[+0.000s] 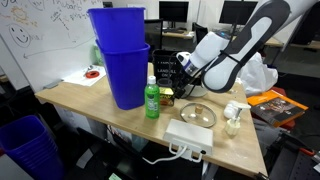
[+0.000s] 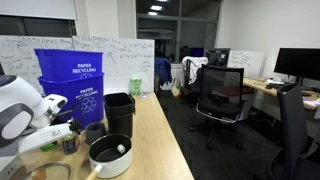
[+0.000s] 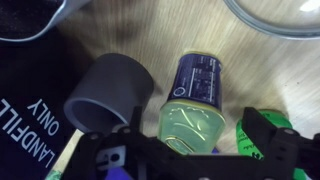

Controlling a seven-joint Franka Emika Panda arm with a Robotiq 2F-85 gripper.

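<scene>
In the wrist view my open gripper is over a jar [image 3: 198, 80] with a dark printed label and a pale green end. The jar shows between the two fingers, and whether they touch it I cannot tell. Left of it lies a dark grey cup [image 3: 112, 92], and to the right part of a green bottle [image 3: 262, 128] is visible. From the first exterior view, the gripper [image 1: 184, 78] is near the jar [image 1: 166, 96], behind the green bottle [image 1: 152, 98]. The second exterior view has the gripper [image 2: 72, 130] partly hidden beside the dark cup [image 2: 96, 132].
Blue recycling bins [image 1: 124, 72] and a black landfill bin [image 2: 119, 113] stand close by. A white pot [image 2: 111, 154], a glass lid [image 1: 199, 115] and a white power box [image 1: 188, 137] take up the near table. Free wood lies at the table's left [image 1: 75, 95].
</scene>
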